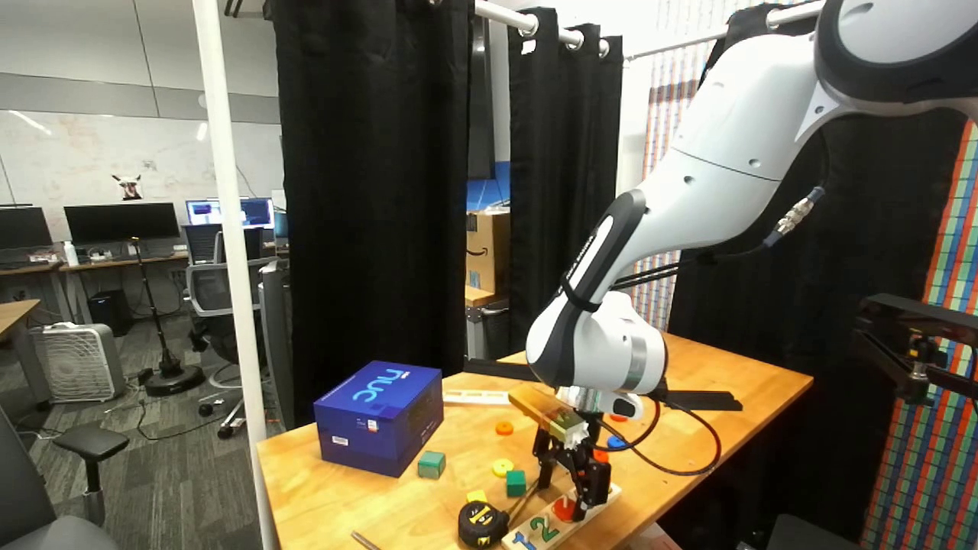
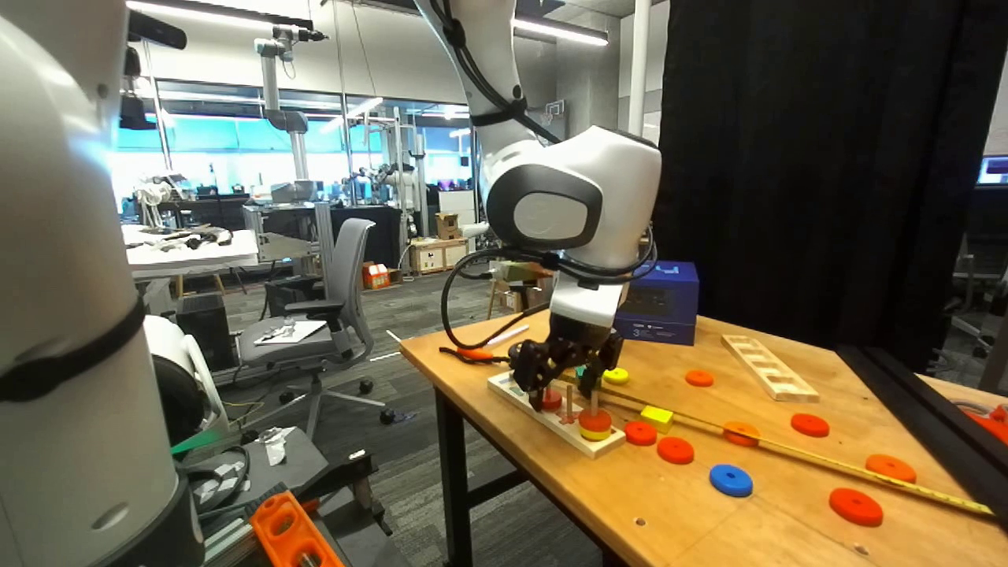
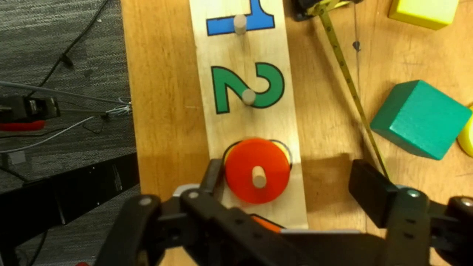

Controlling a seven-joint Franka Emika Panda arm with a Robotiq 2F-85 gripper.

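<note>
A wooden peg board with painted numbers lies along the table edge. A red disc sits around its third peg, the peg's tip poking through. My gripper is open, low over the board. In the wrist view the left finger is right against or beside the disc's edge; the right finger stands well clear, past the board's other side. I cannot tell whether the left one touches. In exterior view 2, the board's near end carries a red disc above a yellow disc.
A tape measure with its yellow blade pulled out crosses the table. Nearby are a green cube, a yellow block, a blue disc and several loose red and orange discs. A blue box stands farther back.
</note>
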